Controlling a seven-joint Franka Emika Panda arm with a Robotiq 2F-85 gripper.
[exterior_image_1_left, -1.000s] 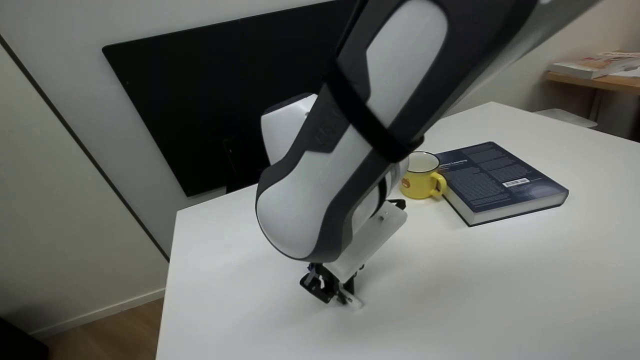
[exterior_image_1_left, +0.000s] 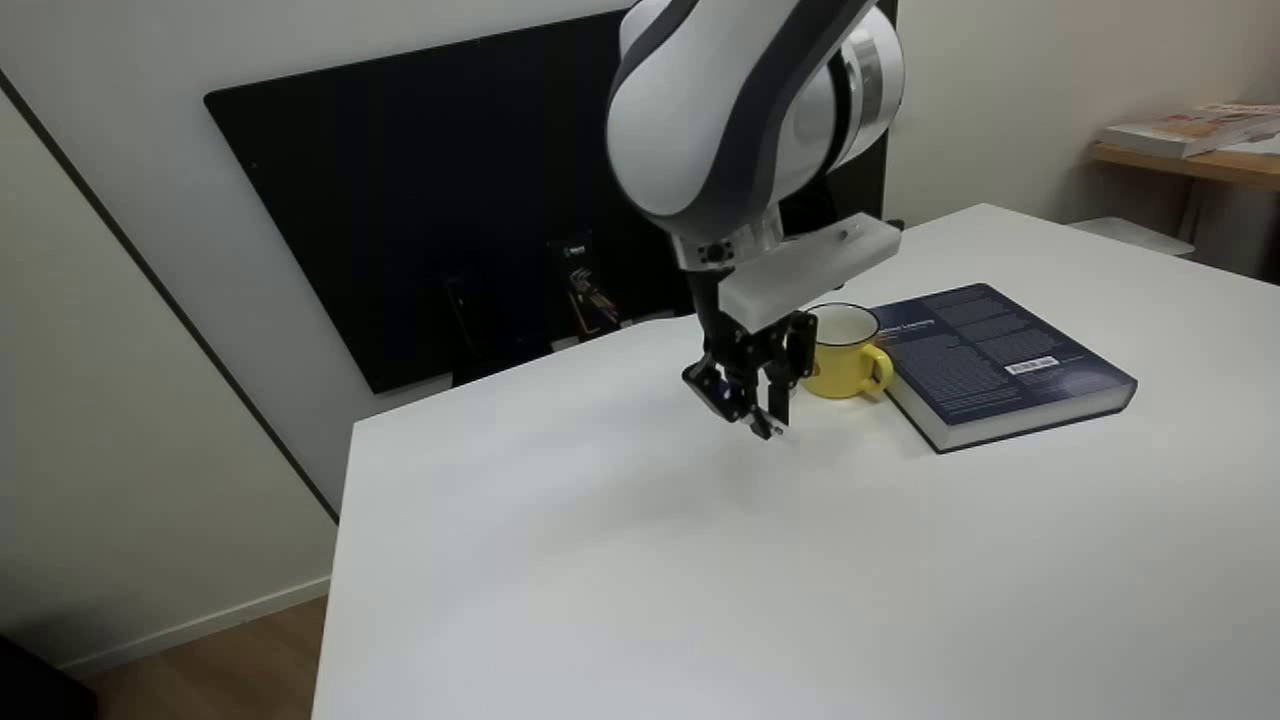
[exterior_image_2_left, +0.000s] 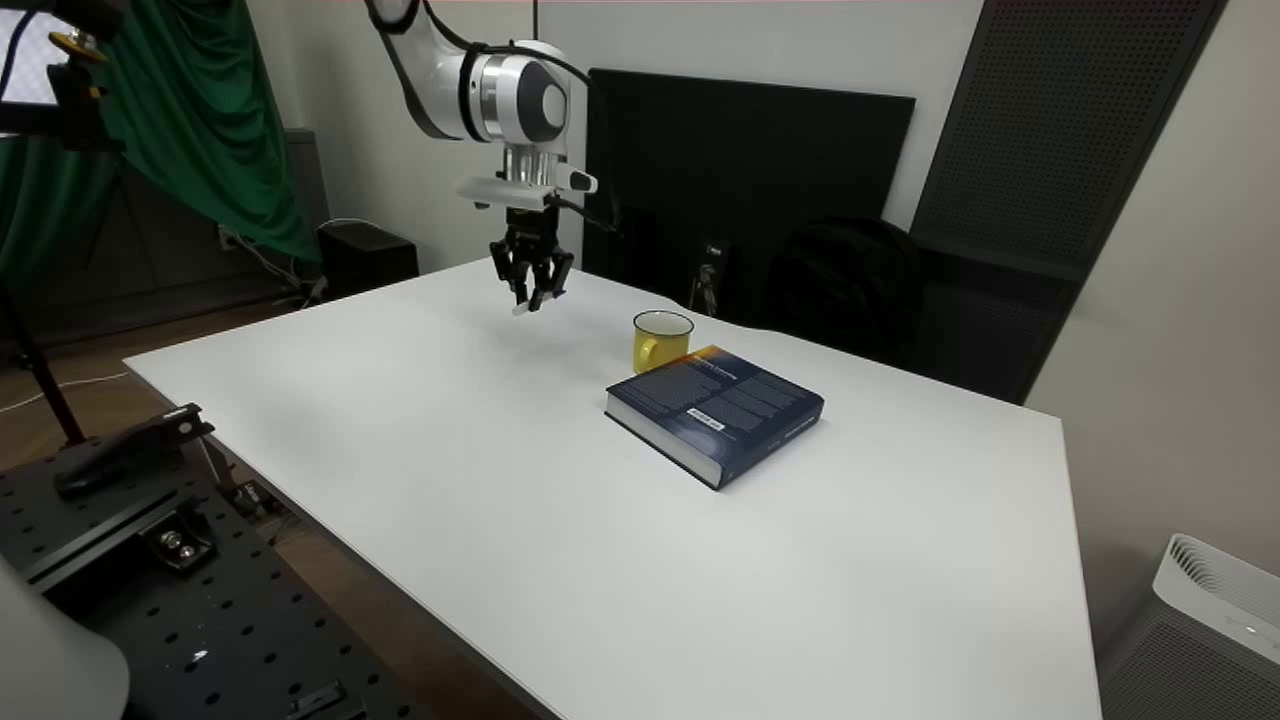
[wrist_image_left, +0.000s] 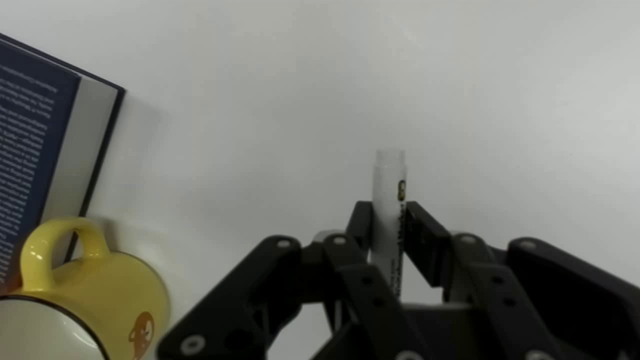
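A white marker-like stick (wrist_image_left: 388, 180) with dark and yellow print is pinched between the fingers of my gripper, its pale end reaching past the fingertips. In exterior view 1 the gripper (exterior_image_1_left: 768, 426) hangs above the white table, left of the yellow mug (exterior_image_1_left: 840, 360). From the other side, exterior view 2 shows the gripper (exterior_image_2_left: 530, 302) raised over the far part of the table. The mug (exterior_image_2_left: 661, 342) stands upright, touching or close beside a thick dark blue book (exterior_image_2_left: 720, 408). In the wrist view the mug (wrist_image_left: 120, 288) lies to the lower left.
The white table (exterior_image_1_left: 576, 600) is bare across its front and left. A black screen (exterior_image_1_left: 456, 204) stands behind its back edge. The book (exterior_image_1_left: 1008, 360) lies flat right of the mug.
My arm has lifted and moved back across the table toward the mug, carrying the stick. Mug and book have stayed in place.
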